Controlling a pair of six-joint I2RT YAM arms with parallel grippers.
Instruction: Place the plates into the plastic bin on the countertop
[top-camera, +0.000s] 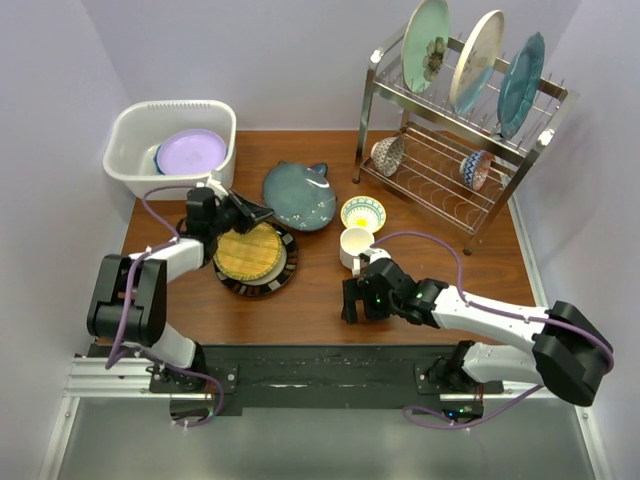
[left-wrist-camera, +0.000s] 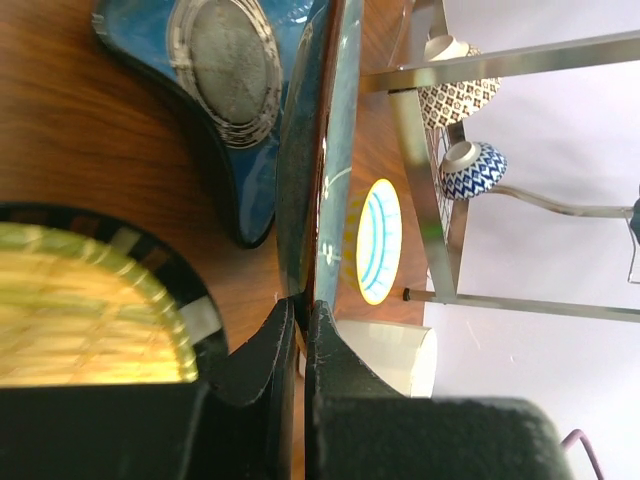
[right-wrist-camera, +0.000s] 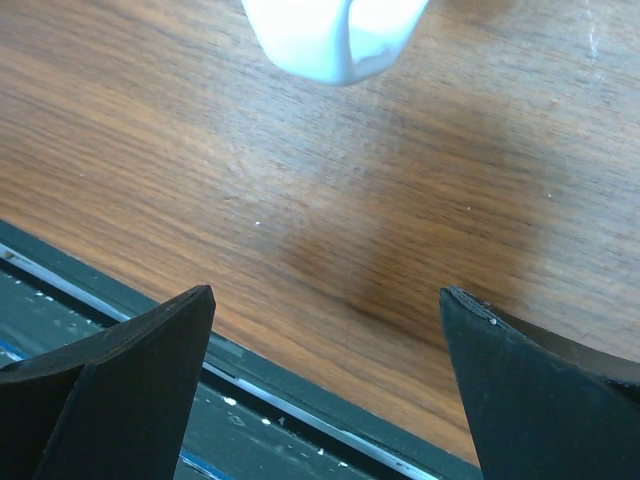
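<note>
My left gripper (top-camera: 262, 212) is shut on the rim of a dark blue-grey plate (top-camera: 300, 200), which it holds tilted, nearly edge-on in the left wrist view. Beneath it is a blue dish (left-wrist-camera: 250, 180). The white plastic bin (top-camera: 121, 150) at the back left holds a lilac plate (top-camera: 192, 150) with a blue one under it. A yellow plate (top-camera: 245, 258) lies on a black patterned plate (top-camera: 268, 288) below the left gripper. My right gripper is open over bare wood near the front edge, with nothing between its fingers.
A white mug (top-camera: 356, 247) and a small patterned bowl (top-camera: 362, 213) stand mid-counter. The metal rack (top-camera: 447, 123) at the right holds upright plates and patterned bowls. The front right of the counter (top-camera: 500, 275) is fairly clear.
</note>
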